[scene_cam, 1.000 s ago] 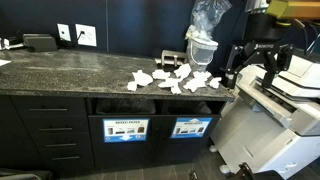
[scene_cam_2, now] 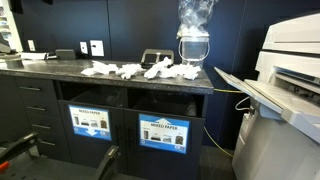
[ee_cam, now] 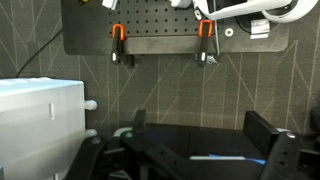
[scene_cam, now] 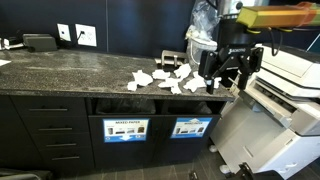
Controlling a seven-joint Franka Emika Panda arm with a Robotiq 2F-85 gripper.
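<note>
Several crumpled white papers (scene_cam: 163,76) lie spread along the dark countertop (scene_cam: 75,75); in exterior view 2 the same papers (scene_cam_2: 158,69) sit near the counter's front edge. My gripper (scene_cam: 227,82) hangs at the right end of the counter, close to the white printer. Its fingers are open. In the wrist view the gripper shows both fingers wide apart at the bottom, with nothing between them and dark floor below. None of the papers is near the fingers in that view.
Below the counter are two bin openings with blue-and-white labels (scene_cam_2: 163,133). A bucket with a clear plastic bag (scene_cam_2: 193,44) stands on the counter's right end. The white printer (scene_cam: 275,115) is at the right. Orange-handled clamps (ee_cam: 206,30) show along a perforated plate.
In exterior view 1 my gripper has shifted left, from in front of the printer toward the counter's right end. The papers have not moved.
</note>
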